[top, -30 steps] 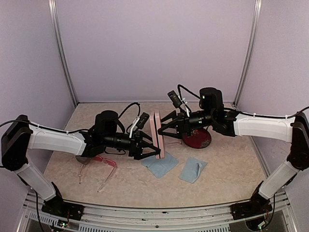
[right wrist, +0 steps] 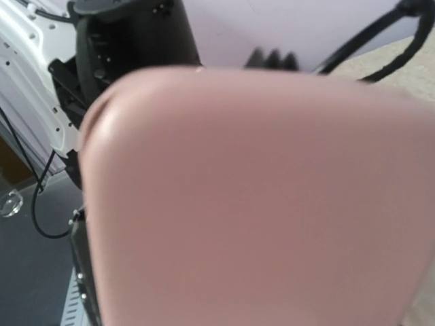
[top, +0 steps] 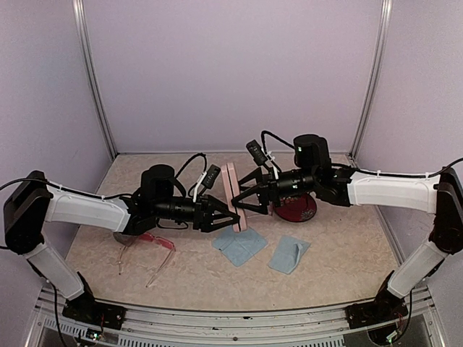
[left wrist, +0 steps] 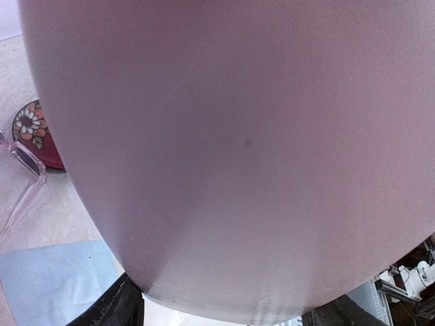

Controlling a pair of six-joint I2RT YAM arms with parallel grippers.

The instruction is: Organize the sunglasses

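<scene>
A pink case (top: pixel 230 188) stands on edge in the air between my two grippers. Its broad face (right wrist: pixel 258 204) fills most of the right wrist view, hiding the right fingers there. My left gripper (top: pixel 220 215) meets the case from the left; its fingertips show at both sides of the case's lower edge (left wrist: pixel 224 309), but how firmly they close is unclear. From the other side, my right gripper (top: pixel 242 189) reaches the case with fingers spread open. Pink-framed glasses (top: pixel 165 251) lie at the table's left. Another clear pink pair (left wrist: pixel 30 163) shows beside the red floral case (left wrist: pixel 34 132).
Two light blue cloths lie on the table, one flat below the grippers (top: pixel 242 248) and one folded to the right (top: pixel 289 254). The red round case (top: pixel 298 210) rests beneath the right arm. Table space is bare at the front.
The pink case has shifted slightly up and left in the top view. Both grippers have moved a little with it. The glasses and cloths on the table are unmoved.
</scene>
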